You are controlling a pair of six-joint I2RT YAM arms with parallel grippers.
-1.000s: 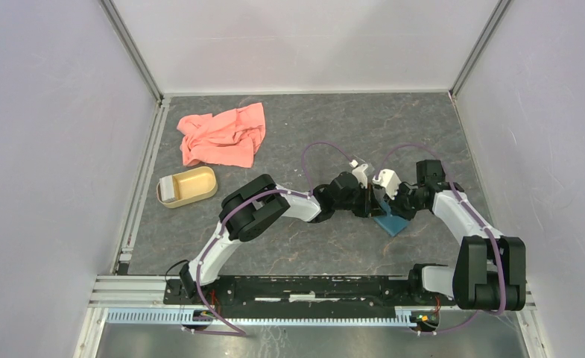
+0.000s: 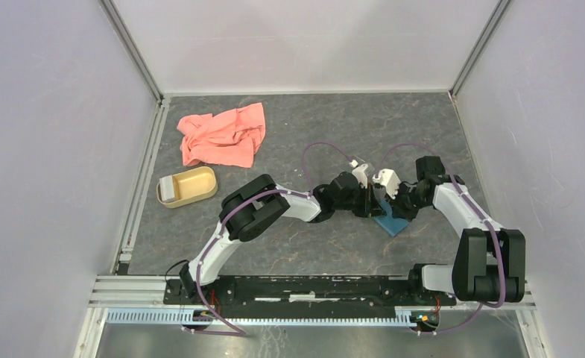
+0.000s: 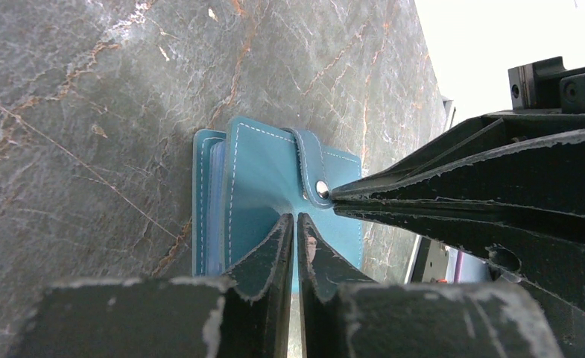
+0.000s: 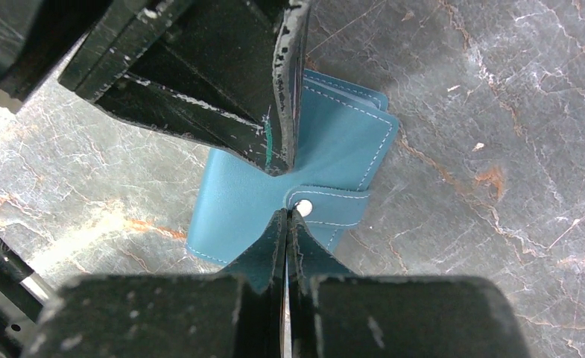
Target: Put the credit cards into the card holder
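The blue card holder (image 2: 394, 225) lies on the table at the right, folded over, with its strap (image 3: 313, 168) and metal snap (image 4: 304, 208) uppermost. Along its open side in the left wrist view, the stacked layers (image 3: 216, 201) show; I cannot tell whether cards are among them. My left gripper is shut but for a narrow gap and rests over the holder's cover; nothing held can be made out there. At the strap's snap are the tips of my right gripper, shut with nothing visible between them. No credit card can be clearly identified.
A tan tray (image 2: 197, 186) at the far left holds a white block-shaped item (image 2: 167, 189). Behind it lies a crumpled coral cloth (image 2: 226, 136). The back middle of the table is free. Both arms crowd closely around the holder.
The right arm has shifted slightly, its elbow a little towards the back, while its gripper stays at the holder. My left arm and the holder look unmoved.
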